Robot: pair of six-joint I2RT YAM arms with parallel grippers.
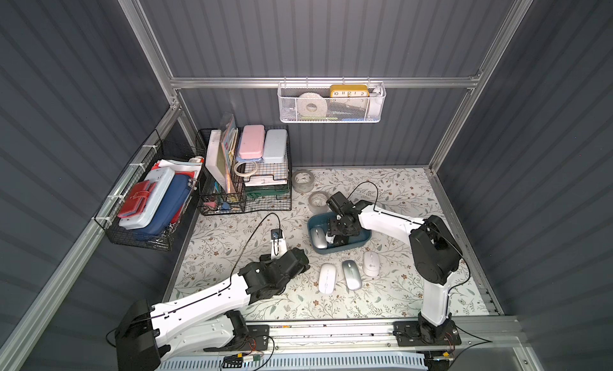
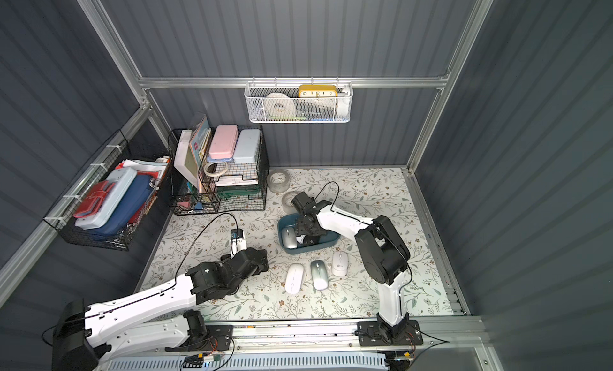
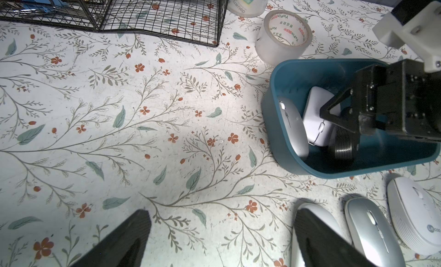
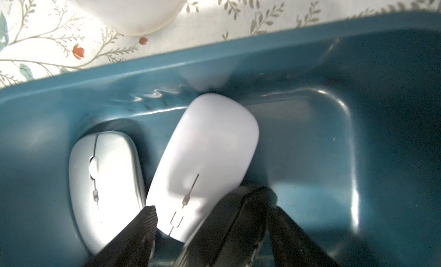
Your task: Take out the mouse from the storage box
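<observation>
In the blue storage box (image 3: pixel 294 163) lie a silver-grey mouse (image 4: pixel 105 188), a white mouse (image 4: pixel 206 156) and a black mouse (image 4: pixel 234 225). The silver one stands along the left wall, the white one slants beside it. My right gripper is down inside the box with its fingers open; the black mouse and the lower end of the white one lie between its fingers. Whether a pad touches the black mouse, I cannot tell. My left gripper is open over bare table left of the box, nothing between its fingers.
In front of the box are a white mouse (image 1: pixel 327 278), a grey mouse (image 1: pixel 351 275) and another white mouse (image 1: pixel 371 263). Behind it sits a tape roll (image 3: pixel 284 36). A wire rack (image 1: pixel 245 208) stands back left. The table left of the box is clear.
</observation>
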